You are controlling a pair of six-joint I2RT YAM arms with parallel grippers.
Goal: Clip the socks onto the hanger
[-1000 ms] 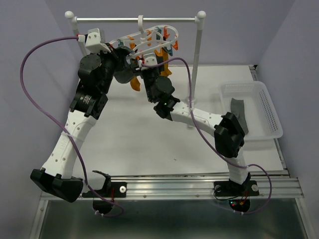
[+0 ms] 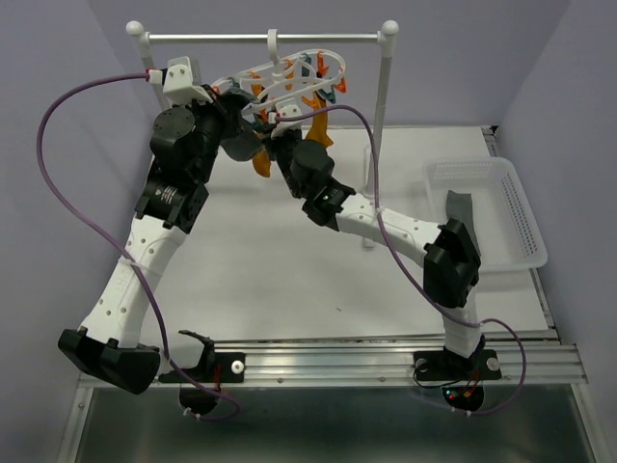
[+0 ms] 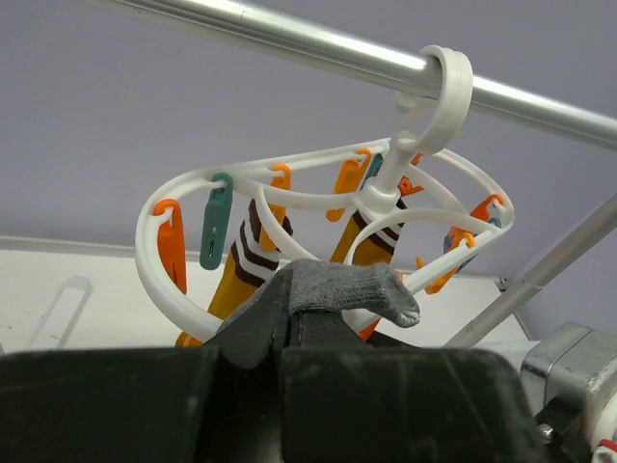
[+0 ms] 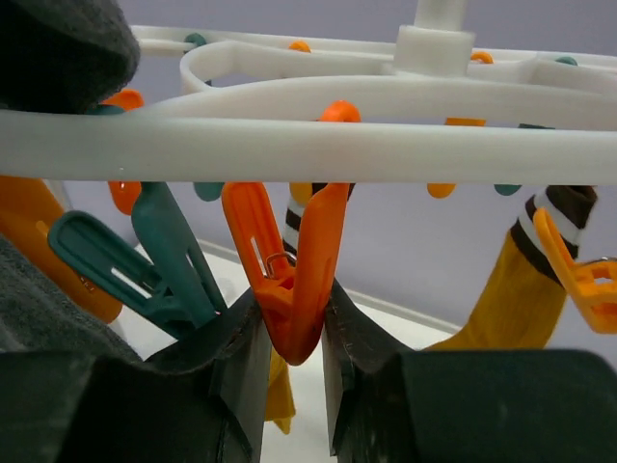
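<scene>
The white round hanger (image 3: pixel 176 294) with orange and teal clips hangs from a metal bar. My left gripper (image 2: pixel 234 104) is shut on a grey sock (image 3: pixel 337 282), held up at the hanger's front rim. My right gripper is shut on an orange clip (image 4: pixel 318 260) hanging from the front rim, in the right wrist view. The grey sock also shows at that view's left, beside teal clips (image 4: pixel 174 256). Orange socks with striped cuffs (image 3: pixel 371 236) hang behind.
A white basket (image 2: pixel 482 166) with a grey sock (image 2: pixel 461 217) stands at the right. The hanger's stand (image 2: pixel 380 96) is at the back. The middle of the table is clear.
My right arm has shifted slightly, its lower part a little rightward in the top view. My left arm looks unchanged.
</scene>
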